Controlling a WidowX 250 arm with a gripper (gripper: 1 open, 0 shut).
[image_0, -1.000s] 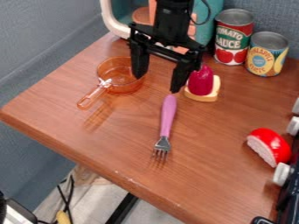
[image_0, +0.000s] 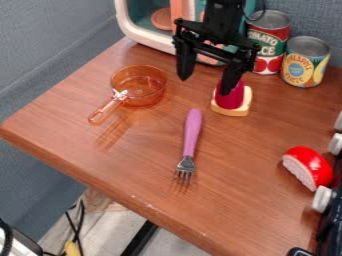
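Note:
My black gripper (image_0: 209, 70) hangs open in the upper middle, its right finger over a red object (image_0: 230, 100) that stands on a yellow slice-like piece (image_0: 230, 110). An orange transparent pan (image_0: 138, 86) with a handle lies to the left. A pink-handled fork (image_0: 190, 140) lies in the middle of the table, and a red-and-white rounded item (image_0: 305, 167) is at the right.
Two cans, one red (image_0: 267, 48) and one yellow (image_0: 305, 62), stand at the back right beside a teal-and-white container (image_0: 143, 20). Black and white equipment lines the right edge. The front left of the wooden table (image_0: 94, 150) is clear.
My gripper has moved right, from beside the pan to over the red object. The objects on the table look unmoved.

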